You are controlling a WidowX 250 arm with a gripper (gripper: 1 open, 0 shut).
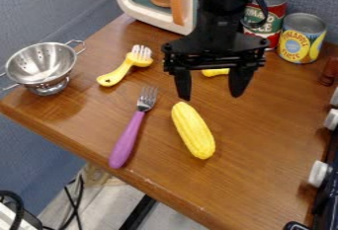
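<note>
My black gripper (211, 81) hangs over the wooden table (251, 165), its two fingers apart, with nothing seen between their tips. Behind it a yellow-handled utensil (215, 72) is partly hidden. A yellow corn cob (195, 131) lies below and in front of the gripper. To its left lie a purple-handled fork (129, 133) and a yellow-handled brush or fork (117, 73).
A metal colander (42, 71) sits at the left edge. A white and teal toy appliance (145, 2) and two cans (302, 38) stand at the back. A black-and-white object (319, 180) lines the right edge. The front right of the table is clear.
</note>
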